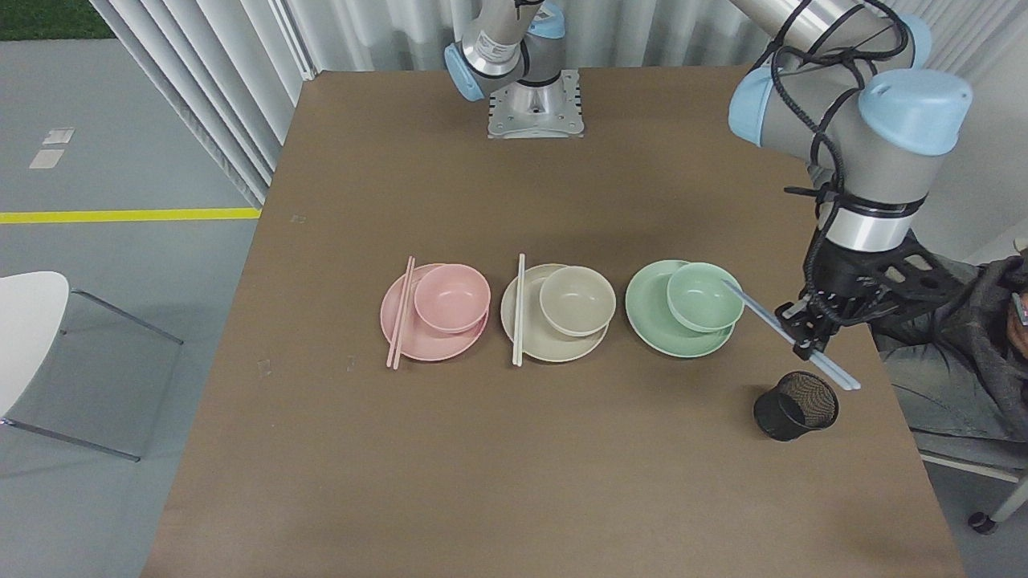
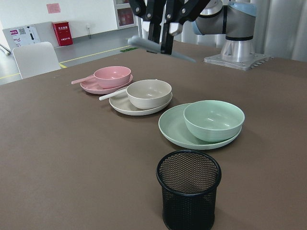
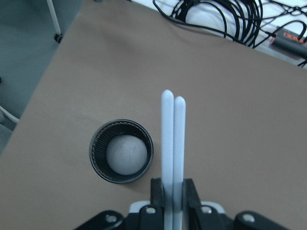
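Observation:
My gripper is shut on a pair of pale blue-white chopsticks (image 3: pixel 178 136), held level in the air. In the front view the chopsticks (image 1: pixel 838 374) reach from above the green bowl (image 1: pixel 701 295) toward a black mesh cup (image 1: pixel 795 409). In the wrist view that cup (image 3: pixel 122 179) lies just left of their tips, below. The green bowl sits on a green plate (image 2: pixel 175 129), right of the other two settings.
A cream setting (image 1: pixel 578 342) and a pink setting (image 1: pixel 434 342), each plate with bowl and chopsticks, stand left of the green one. The base of my own arm (image 1: pixel 535 116) is at the back. The front of the table (image 1: pixel 530 482) is clear. A seated person is at the right.

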